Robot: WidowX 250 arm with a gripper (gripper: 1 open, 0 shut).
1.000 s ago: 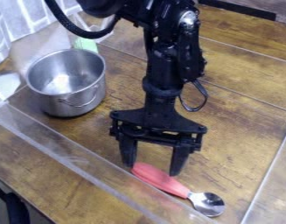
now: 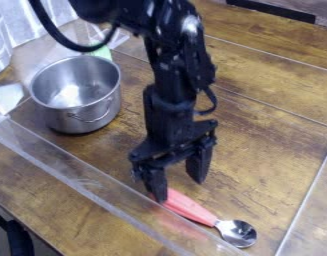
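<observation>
My black gripper (image 2: 177, 172) hangs low over the wooden table, its two fingers parted, the left one reaching down to the upper end of a spoon (image 2: 193, 210) with a red handle and a metal bowl at the lower right. Nothing is between the fingers, which are apart. The arm is somewhat blurred.
A steel pot (image 2: 75, 100) stands left of the arm. A green item (image 2: 104, 54) and white objects sit behind and beside it. Clear plastic edges cross the lower left and right. The table (image 2: 266, 120) is clear to the right.
The gripper has turned about its vertical axis and shifted slightly, its left finger now lower at the spoon handle's upper end. The spoon and pot look unmoved.
</observation>
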